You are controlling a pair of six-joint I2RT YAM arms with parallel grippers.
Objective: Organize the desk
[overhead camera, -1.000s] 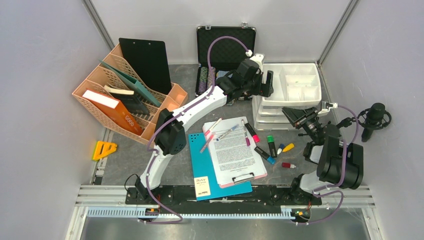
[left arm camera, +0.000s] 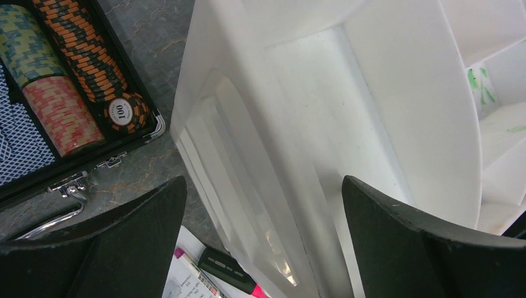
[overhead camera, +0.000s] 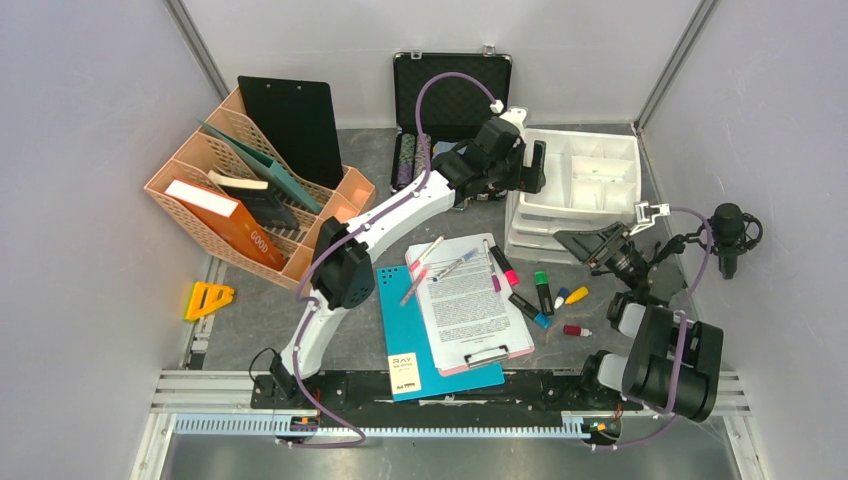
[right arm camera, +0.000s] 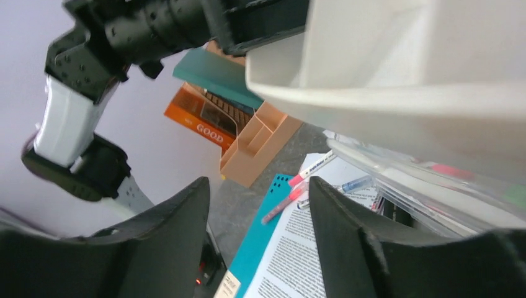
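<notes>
A white drawer unit (overhead camera: 530, 210) stands at the back right, its top tray (overhead camera: 600, 142) divided into compartments. My left gripper (overhead camera: 532, 166) is open at the tray's left edge; in the left wrist view the white wall (left arm camera: 291, 180) lies between its fingers, not gripped. By the unit's front right corner is my right gripper (overhead camera: 575, 243), its fingers apart with nothing visible between them. On the desk lie a clipboard with paper (overhead camera: 465, 310) over a blue folder (overhead camera: 395, 330), several pens, and several markers such as the green-capped marker (overhead camera: 543, 292).
An orange-pink organizer (overhead camera: 350, 190) with an orange book (overhead camera: 230, 225) and folders stands at left. An open case of poker chips (overhead camera: 405, 160) sits at the back, close to my left forearm. A yellow tool (overhead camera: 208, 299) lies at far left.
My right gripper has shifted slightly left and toward the front, along the drawer unit's front. The top tray has moved very slightly left. My left arm has stayed still.
</notes>
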